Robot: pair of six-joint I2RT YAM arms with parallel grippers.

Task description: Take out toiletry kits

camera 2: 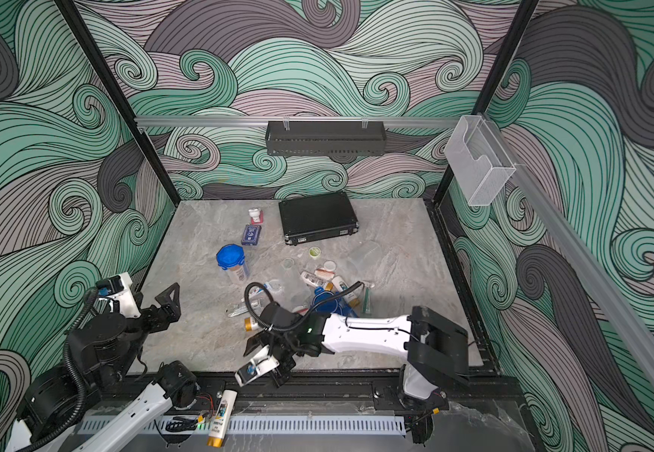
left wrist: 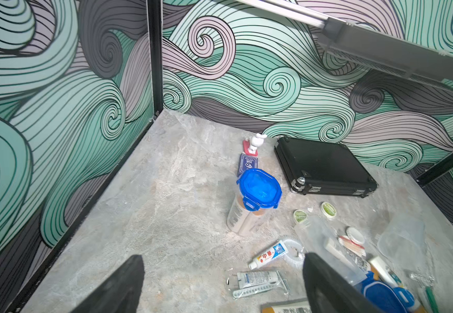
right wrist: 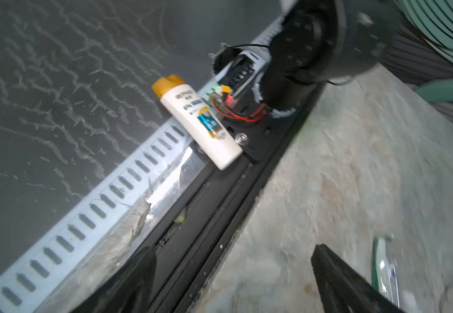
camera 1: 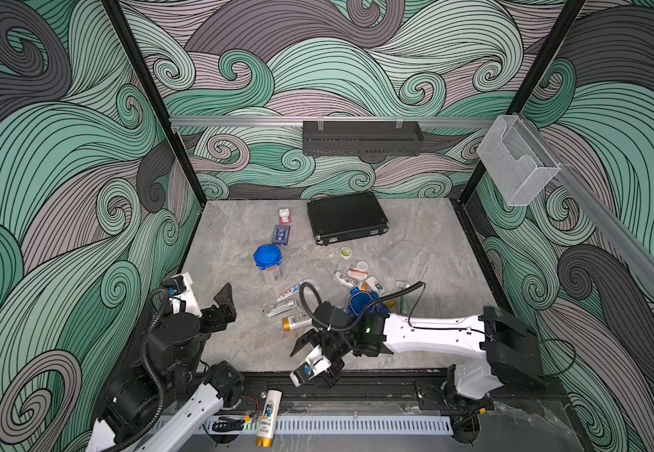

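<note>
Loose toiletries cover the middle and right of the table: a toothpaste tube (left wrist: 269, 255), bagged tubes (left wrist: 257, 280), yellow-capped bottles and two small green-labelled tins (left wrist: 328, 210). A clear jar with a blue lid (left wrist: 260, 188) stands behind them, left of the black case (left wrist: 325, 168). My left gripper is open and empty near the table's left edge. My right gripper is also open and empty, low at the front edge. Its arm partly hides one blue item in the top views. A white bottle (right wrist: 200, 125) lies off the table, across the front rail.
A blue card box (camera 1: 281, 235) and a small white figure (camera 1: 284, 216) sit at the back left. A wire basket (camera 1: 517, 159) hangs on the right rail. Bare table lies at the left and far right.
</note>
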